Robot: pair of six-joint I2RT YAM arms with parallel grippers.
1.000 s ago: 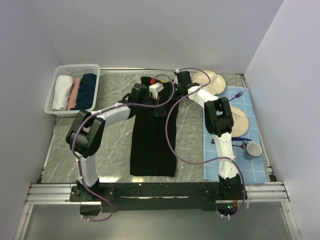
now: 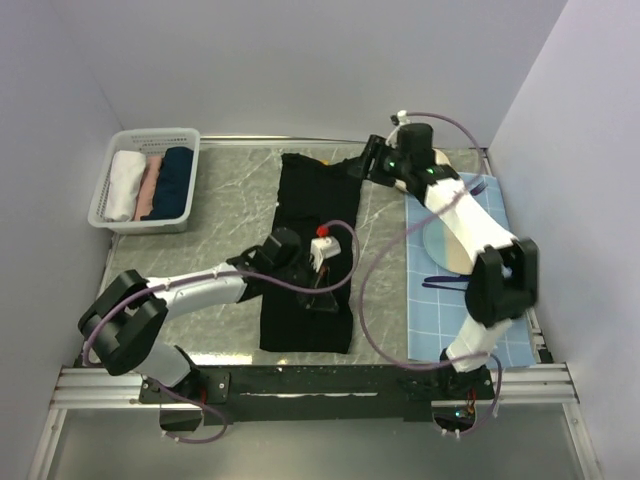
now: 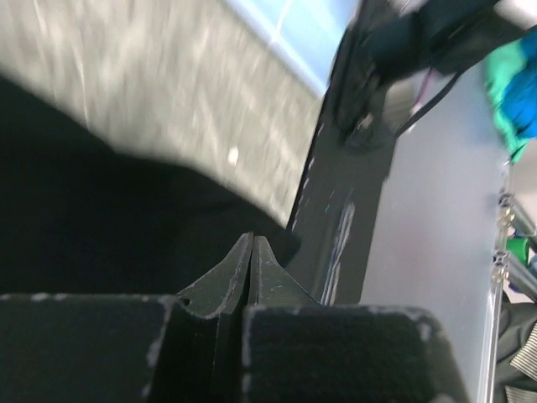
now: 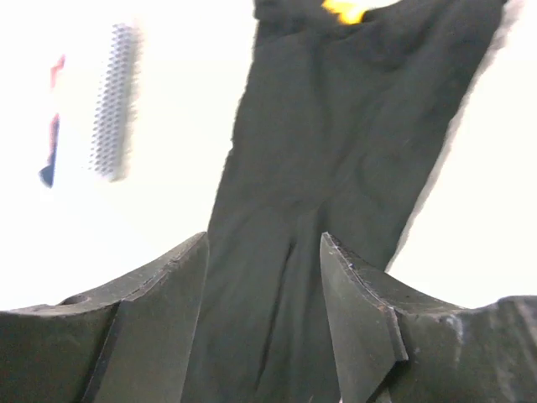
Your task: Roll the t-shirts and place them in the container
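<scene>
A black t-shirt (image 2: 308, 325) lies folded into a long strip down the middle of the table, its far end spreading wider at the back. Over the strip's nearer half hangs my left gripper (image 2: 322, 290); in the left wrist view its fingertips (image 3: 239, 273) meet, with nothing visible between them. My right gripper (image 2: 372, 160) is at the back, just right of the strip's far end. In the right wrist view its fingers (image 4: 159, 311) stand apart, with the shirt (image 4: 336, 159) seen beyond the gap and nothing held.
A white basket (image 2: 190, 180) with rolled white, pink and navy cloths stands at the back left. On the right, a blue checked mat (image 2: 425, 335) carries a plate and cutlery, partly hidden by my right arm. Bare table shows left of the shirt.
My left gripper has moved towards the table's front over the shirt. My right gripper has drawn away to the right from the shirt's far corner, its arm swinging right over the mat.
</scene>
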